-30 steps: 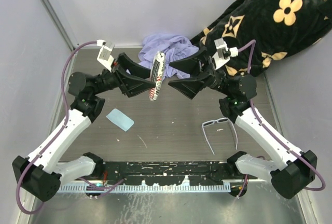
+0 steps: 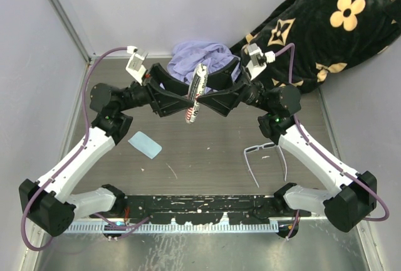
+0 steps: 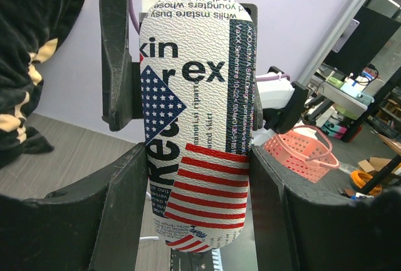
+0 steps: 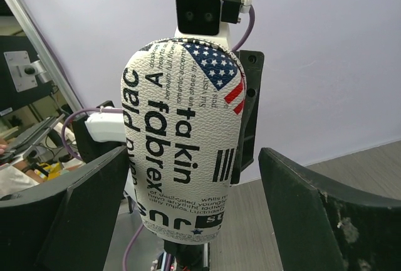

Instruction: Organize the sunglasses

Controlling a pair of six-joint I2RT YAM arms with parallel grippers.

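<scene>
A printed glasses case (image 2: 196,89), with newsprint lettering and flag patches, is held upright in the air between the two grippers. My left gripper is shut on it, a finger at each side. My right gripper faces it from the other end, its fingers part open around the case's sides; whether they touch it is unclear. The white-framed sunglasses (image 2: 263,147) lie on the floor of the workspace at the right, under the right arm, with their temples extended.
A light blue cloth (image 2: 145,145) lies at the left. A lilac cloth (image 2: 194,54) and a dark flowered blanket (image 2: 301,32) are at the back. The middle of the grey surface (image 2: 194,158) is clear below the grippers.
My left gripper has moved right with the case, and my right gripper has moved left to meet it.
</scene>
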